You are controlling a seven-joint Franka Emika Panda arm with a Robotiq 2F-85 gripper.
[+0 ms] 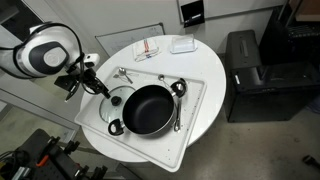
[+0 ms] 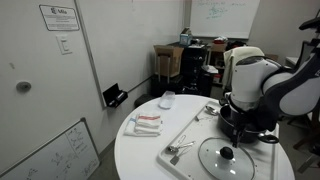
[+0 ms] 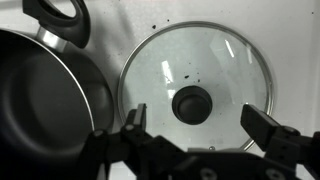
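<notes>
A glass lid (image 3: 225, 70) with a metal rim and a black knob (image 3: 192, 104) lies flat on the white tray (image 1: 185, 158). Beside it stands a black pot (image 1: 150, 108) with two handles; its inside looks empty. Above the lid, my gripper is open, its two dark fingers on either side of the knob in the wrist view. Nothing is held. In exterior view 1 the gripper (image 1: 98, 89) hangs over the lid's knob (image 1: 116, 101). In exterior view 2 the arm hides part of the pot.
Metal utensils (image 1: 123, 74) lie at the tray's back left, and a long utensil (image 1: 178, 116) lies right of the pot. A striped cloth (image 1: 146, 48) and a clear container (image 1: 182, 44) rest on the round white table (image 1: 211, 70). Its right side is clear.
</notes>
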